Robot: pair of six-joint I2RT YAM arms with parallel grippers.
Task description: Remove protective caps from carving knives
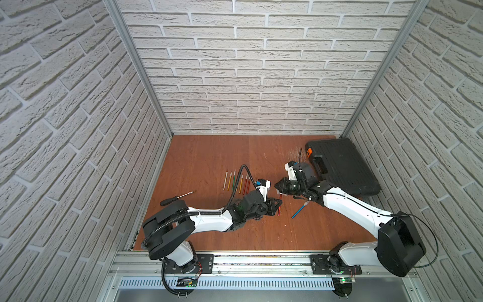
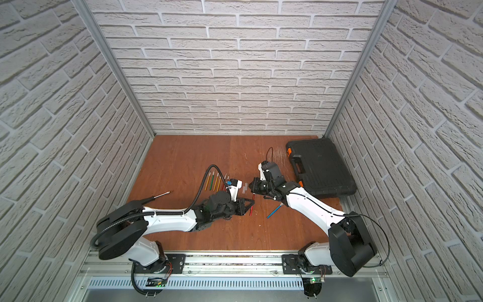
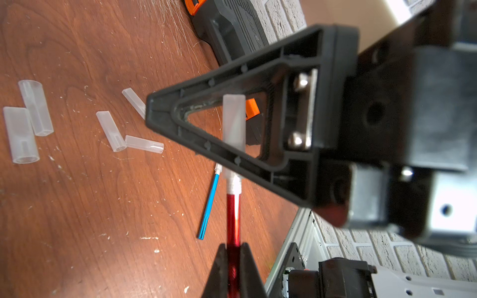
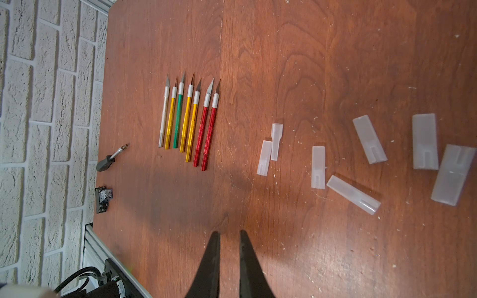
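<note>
A red knife point(image 3: 233, 213) is pinched by its handle in my left gripper, pointing away from it. A clear cap point(image 3: 234, 116) shows at the knife's far end. In the left wrist view one side of my right gripper lies across that same spot; whether it touches the cap cannot be told. The right wrist view shows a gap between that gripper's fingers, nothing visible inside. A blue knife point(image 3: 209, 206) lies on the table, its tip end hidden there. Uncapped knives, including a green one point(image 4: 178, 116), lie in a row at left.
Several loose clear caps are scattered on the table. A screwdriver point(image 4: 111, 158) lies near the left edge. A black case point(image 1: 344, 166) fills the back right. The back left of the table is clear.
</note>
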